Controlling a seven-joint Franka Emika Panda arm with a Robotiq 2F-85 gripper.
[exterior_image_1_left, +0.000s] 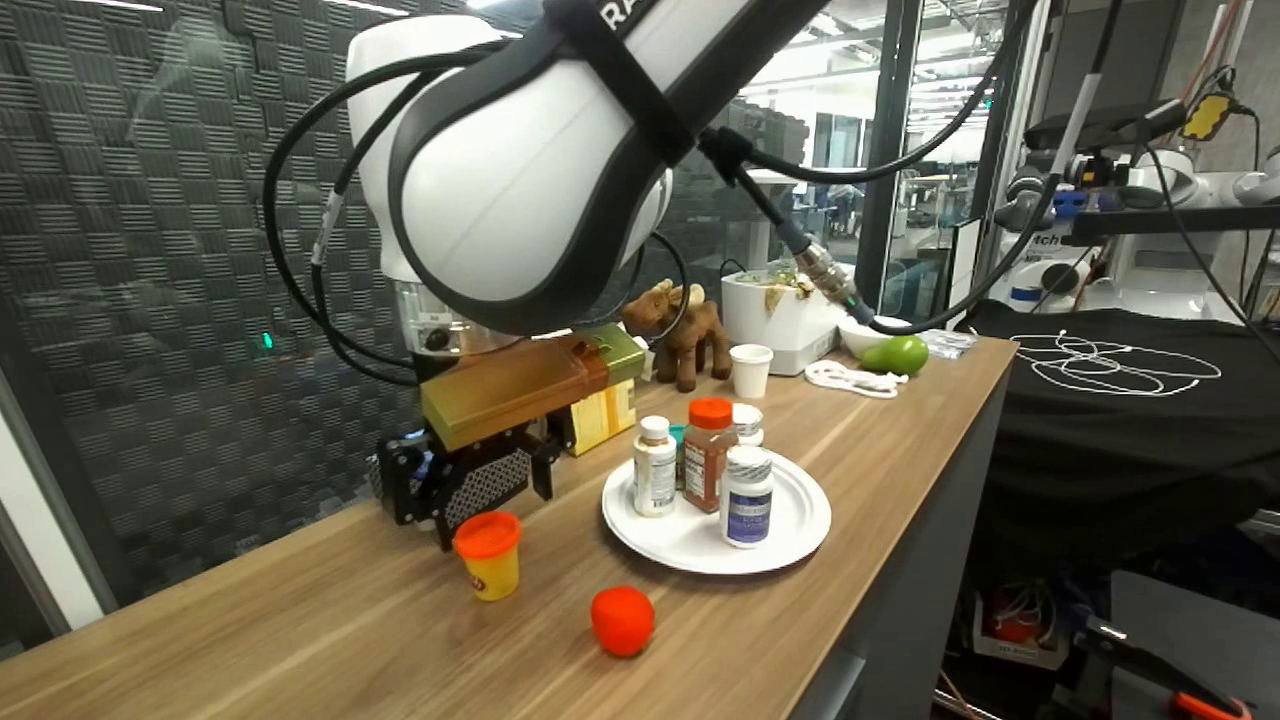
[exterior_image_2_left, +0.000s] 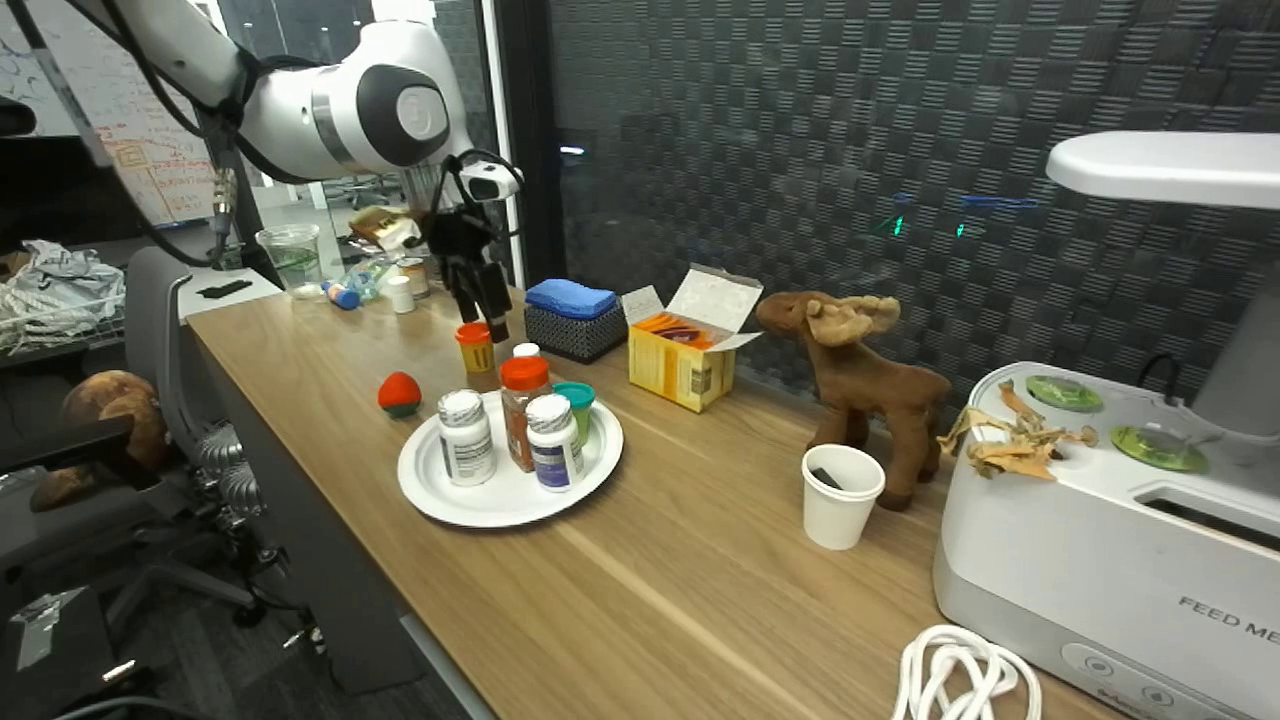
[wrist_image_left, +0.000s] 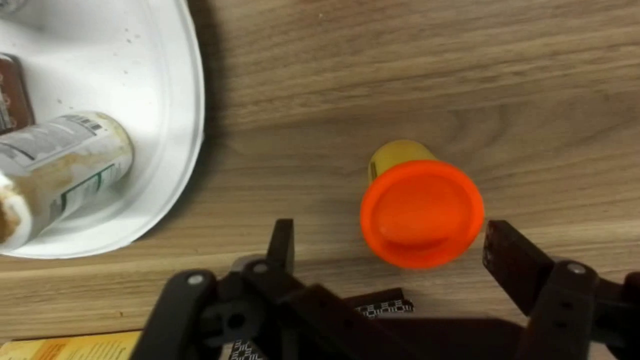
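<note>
A yellow tub with an orange lid (wrist_image_left: 422, 214) stands upright on the table. In the wrist view my open gripper has its two fingers apart, the lid showing between and slightly ahead of them, closer to the right finger (wrist_image_left: 501, 255). Nothing is held. From exterior view 1 the gripper (exterior_image_1_left: 494, 514) appears low, just behind the tub (exterior_image_1_left: 489, 564). In exterior view 2 it hangs close by the tub (exterior_image_2_left: 476, 350); whether they touch, I cannot tell.
A white plate (exterior_image_1_left: 648, 546) carrying several bottles is beside the tub. A red ball-like object (exterior_image_1_left: 623, 620) lies nearer the front edge. Behind the gripper are a dark box with a blue cloth (exterior_image_2_left: 571, 298) and an open yellow box (exterior_image_2_left: 681, 370). The table's front left is clear.
</note>
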